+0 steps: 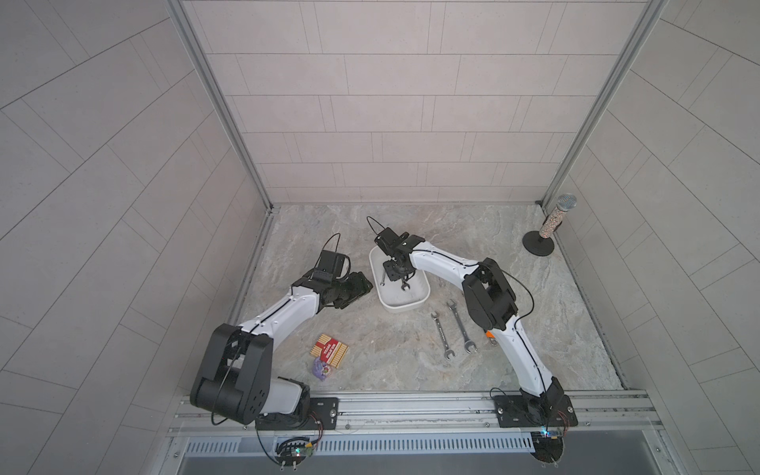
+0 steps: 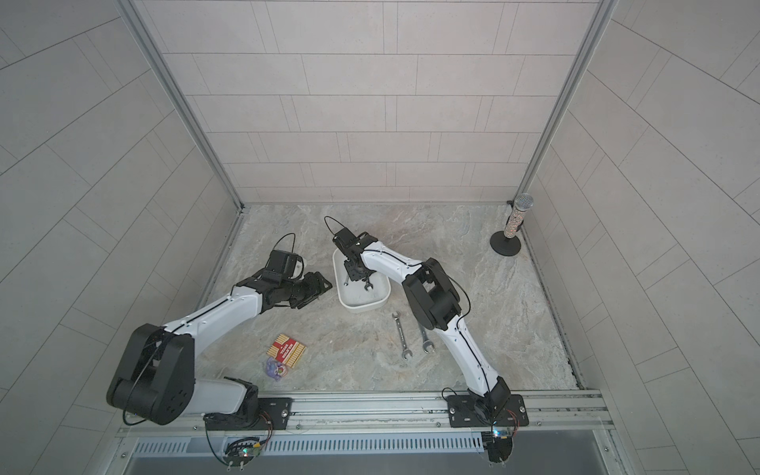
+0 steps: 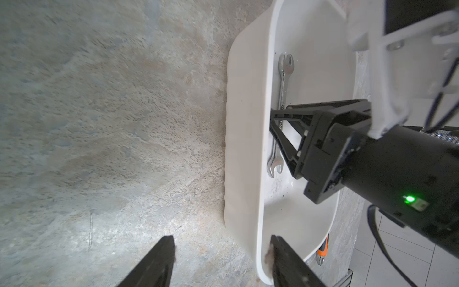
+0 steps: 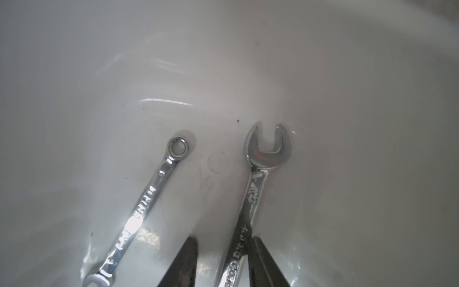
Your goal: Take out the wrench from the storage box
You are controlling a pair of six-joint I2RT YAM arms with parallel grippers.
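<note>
The white storage box [image 1: 407,305] stands near the middle of the table. In the right wrist view, a larger shiny wrench [image 4: 267,160] and a smaller wrench [image 4: 143,205] lie on its floor. My right gripper reaches into the box with parted fingers. The larger wrench's handle shows between them, close to the right-hand finger in that view; whether they touch I cannot tell. A wrench [image 3: 285,67] also shows behind the right gripper's fingers in the left wrist view. My left gripper is open and empty, just left of the box.
Two more wrenches [image 1: 443,335] [image 1: 461,327] lie right of the box. An orange-handled tool [image 3: 323,246] is partly hidden by the right arm in the top left view. A snack pack [image 1: 329,350] lies front left, and a microphone [image 1: 547,225] stands back right.
</note>
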